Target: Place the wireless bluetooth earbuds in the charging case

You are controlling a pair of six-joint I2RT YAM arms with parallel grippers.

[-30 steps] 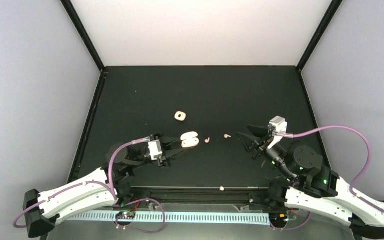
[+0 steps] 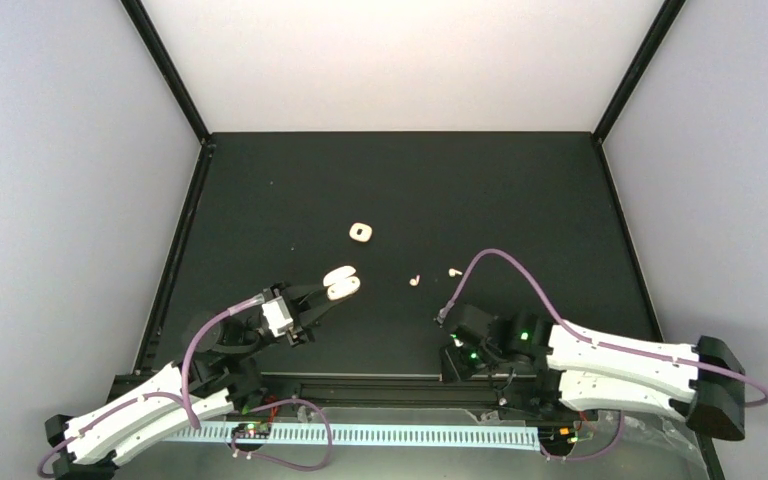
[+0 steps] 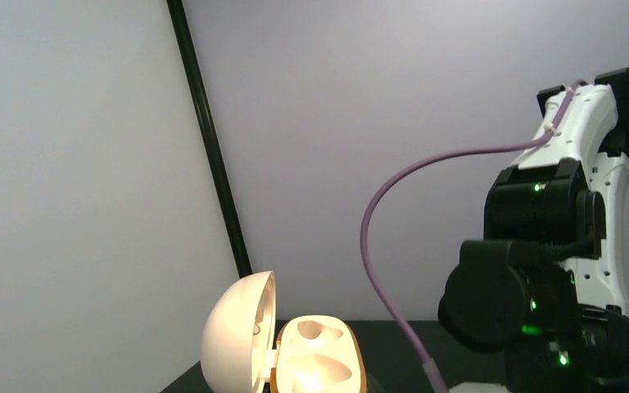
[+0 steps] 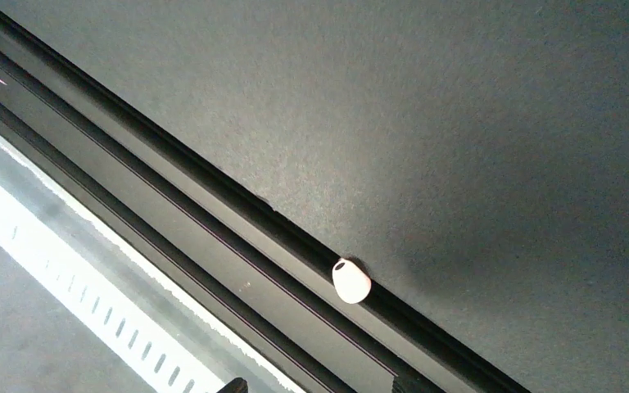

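My left gripper is shut on the charging case. In the left wrist view the case is held upright, its lid open to the left, two hollows showing. Two small white earbuds, lie on the mat between the arms. My right gripper, lowered near the front edge, is mostly hidden by its arm in the top view; in the right wrist view its part-open tips reach toward a small white piece on the black front rail.
A square white piece with a hole lies mid-mat. The back of the black mat is clear. Dark rails run along the front edge.
My right arm has swung toward the front edge and turned downward. The left arm has drawn slightly back left with the case in its gripper.
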